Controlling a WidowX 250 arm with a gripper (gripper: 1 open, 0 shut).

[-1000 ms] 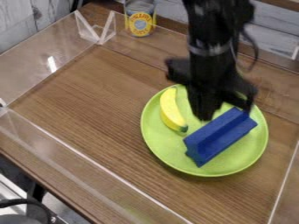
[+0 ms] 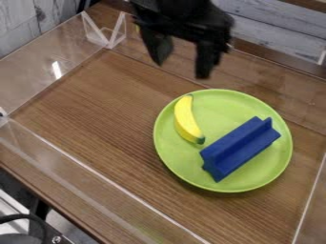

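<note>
A green plate (image 2: 223, 176) sits on the wooden table. On it a yellow banana (image 2: 186, 121) lies on the left and a blue block (image 2: 239, 148) lies diagonally on the right. The dark, blurred gripper (image 2: 181, 57) is high at the top middle, above and behind the plate, with its two fingers apart and open; nothing shows between them.
Bare wood (image 2: 90, 143) fills the left and front of the table. Clear panels border the left and near edges. A black cable lies at the bottom left corner.
The gripper has risen and moved back, away from over the plate. The banana and block look unmoved; the can behind is now hidden.
</note>
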